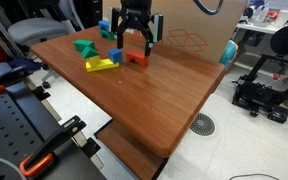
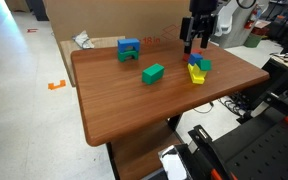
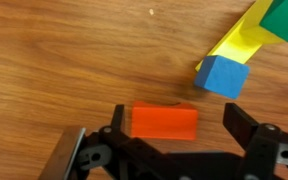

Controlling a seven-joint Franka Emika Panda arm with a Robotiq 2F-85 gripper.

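Observation:
Just above a red block [image 3: 164, 121] on the wooden table, my open gripper has one finger to each side of it. From the first exterior view, the gripper [image 1: 134, 45] comes down from above, close over the red block [image 1: 136, 58]. A blue cube [image 3: 222, 76] lies beside the red block, near one finger. Adjoining the cube is a yellow piece [image 3: 244, 38] with a green block [image 3: 284, 18] on or against it. In the second exterior view the gripper [image 2: 196, 44] partly covers the red block.
Elsewhere on the table stand a green block [image 2: 153, 74] and a stacked blue block [image 2: 129, 44] over a green one. Bare tabletop [image 1: 169, 100] stretches toward the near end. A cardboard panel [image 1: 199, 30] borders the far side.

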